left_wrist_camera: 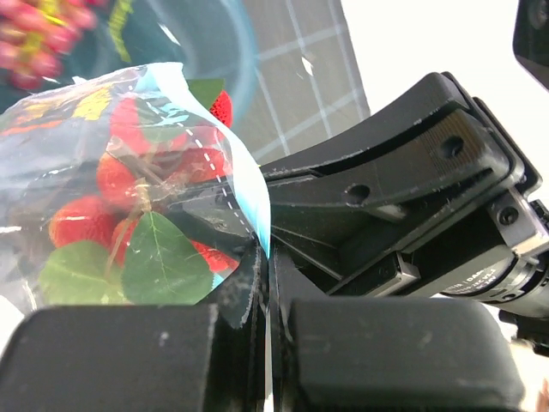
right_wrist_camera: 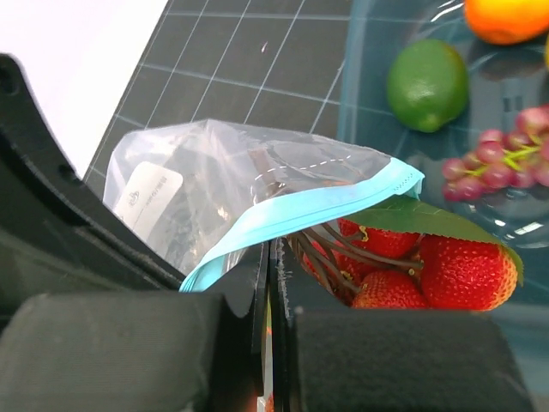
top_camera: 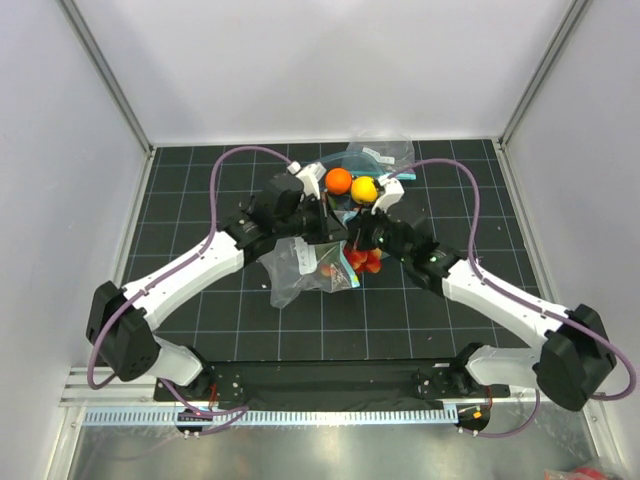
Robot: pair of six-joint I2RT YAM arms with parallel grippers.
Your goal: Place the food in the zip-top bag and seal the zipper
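The clear zip bag (top_camera: 298, 270), with its pale blue zip edge (left_wrist_camera: 238, 163), hangs between my two arms. My left gripper is shut, pinching that edge. Beside it, my right gripper is shut on the stems of a strawberry bunch (right_wrist_camera: 377, 266). In the right wrist view, several berries and a green leaf (right_wrist_camera: 437, 221) stick out past the blue edge. Through the film in the left wrist view I see berries (left_wrist_camera: 116, 180) and leaves (left_wrist_camera: 167, 262); whether they are inside or behind the bag, I cannot tell fully.
A blue-tinted clear bin (right_wrist_camera: 352, 103) behind holds a green lime (right_wrist_camera: 427, 84), red grapes (right_wrist_camera: 502, 167), an orange (top_camera: 338, 181) and a yellow fruit (top_camera: 364, 190). Another clear bag (top_camera: 385, 152) lies at the back. The tiled table's front (top_camera: 320, 340) is free.
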